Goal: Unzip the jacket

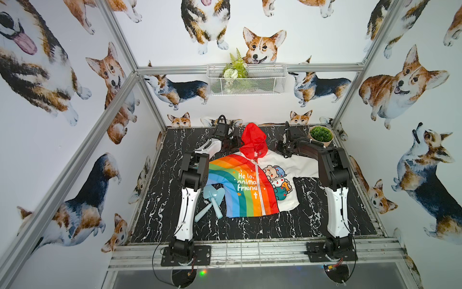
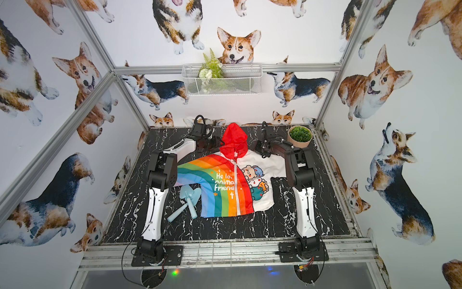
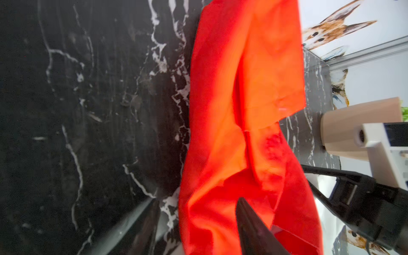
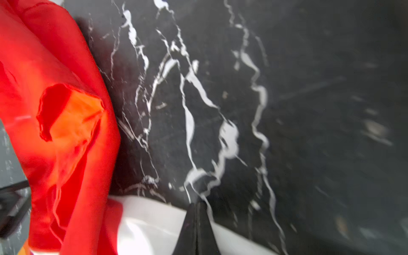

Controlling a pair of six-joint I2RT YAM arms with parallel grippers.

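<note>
The rainbow and white jacket (image 1: 247,185) lies front up on the table, its red hood (image 1: 253,137) toward the back. A pale zip line (image 1: 258,185) runs down its middle, with both front halves lying side by side. My left gripper is open at the hood's left side. In its wrist view one finger overlaps the red cloth and the other is over bare table; contact with the cloth cannot be judged. My right gripper is shut near the white right shoulder, with nothing visible between its fingertips. The zip's pull is too small to make out.
Light blue toy tools (image 1: 214,197) lie by the jacket's left hem. A potted plant (image 1: 321,134) stands in the back right corner. The table's front strip (image 1: 269,231) is bare. A wire basket (image 1: 247,82) hangs on the back wall.
</note>
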